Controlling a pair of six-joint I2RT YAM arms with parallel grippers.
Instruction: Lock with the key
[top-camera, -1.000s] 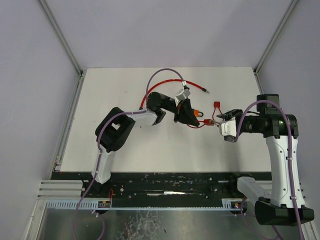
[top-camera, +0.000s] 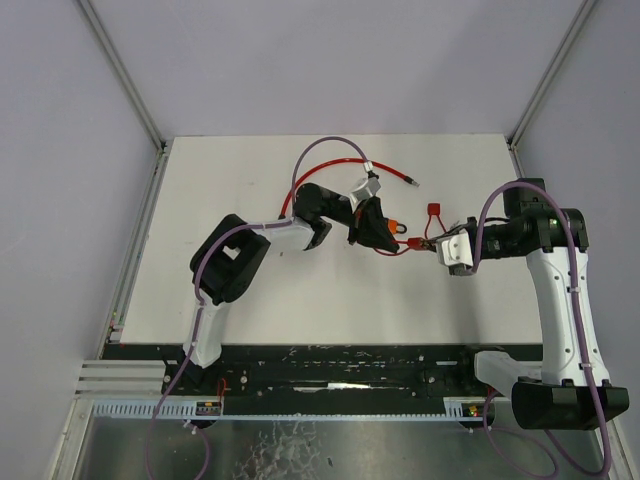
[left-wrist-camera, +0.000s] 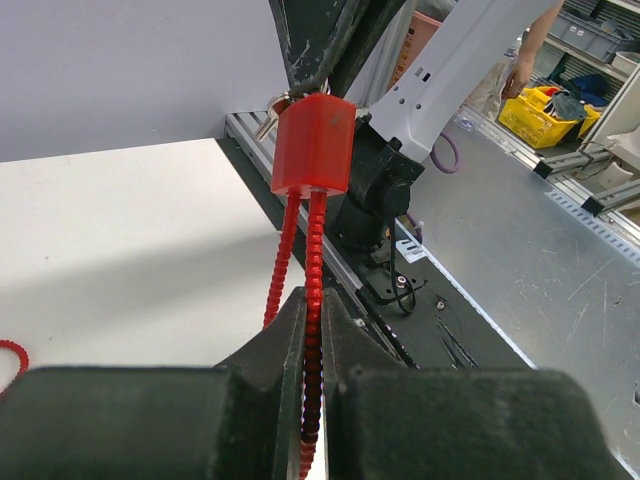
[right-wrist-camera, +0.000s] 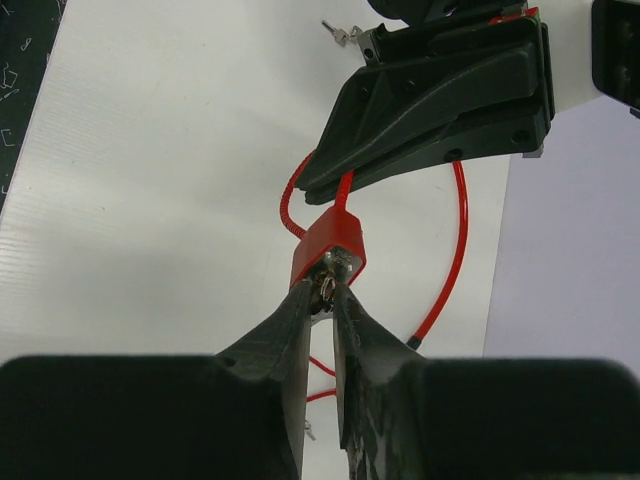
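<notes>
A red lock (top-camera: 417, 244) hangs above the table at centre right, held by its red cord from my left gripper (top-camera: 393, 243), which is shut on that cord (left-wrist-camera: 312, 270). My right gripper (top-camera: 430, 244) has its fingertips at the lock's metal end, around a small silver piece that looks like a key (right-wrist-camera: 326, 287); I cannot tell whether they grip it.
On the white table (top-camera: 220, 170) lie a curved red cable lock (top-camera: 340, 161), another red lock (top-camera: 433, 209) at the right and an orange object (top-camera: 396, 226) behind the left gripper. The table's left and front-middle are clear.
My right arm has shifted slightly away from the front edge and its gripper has come closer to the red lock. The left arm has not visibly moved.
</notes>
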